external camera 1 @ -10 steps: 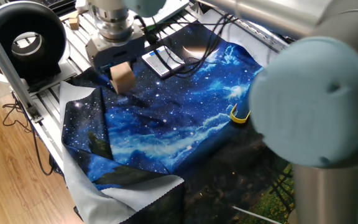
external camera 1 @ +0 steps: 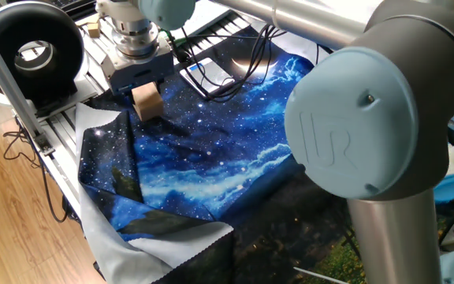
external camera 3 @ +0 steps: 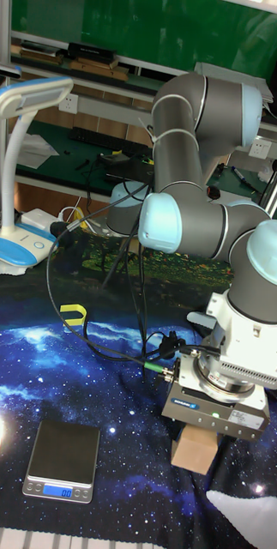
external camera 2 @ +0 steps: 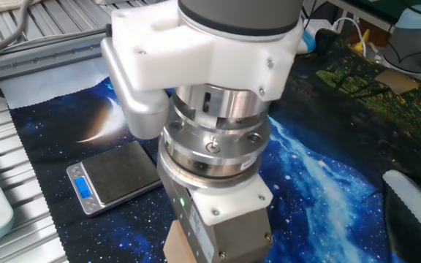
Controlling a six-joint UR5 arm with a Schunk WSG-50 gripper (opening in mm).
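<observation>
My gripper (external camera 1: 139, 84) points down over the starry cloth, shut on a plain brown block (external camera 1: 148, 102). In exterior view 3 the same block (external camera 3: 195, 449) sticks out beneath the dark gripper body; the fingers are largely hidden. It seems to hang above the cloth, with a dark shadow beside it. Only an edge of the block (external camera 2: 177, 245) enters exterior view 2, at the bottom. A small digital scale (external camera 3: 63, 461) lies to the left of the gripper in exterior view 3, its plate empty and its display showing 0.0.
The starry cloth (external camera 1: 203, 158) covers the table and is folded over at its near left corner. Black cables (external camera 1: 251, 75) loop across the scale in exterior view 1. A yellow bracket (external camera 3: 73, 316) and a desk lamp (external camera 3: 18, 243) stand farther back. Open cloth surrounds the scale.
The gripper and the block have shifted slightly left together in exterior view 1. The large arm joint has also swung left and now covers the yellow bracket.
</observation>
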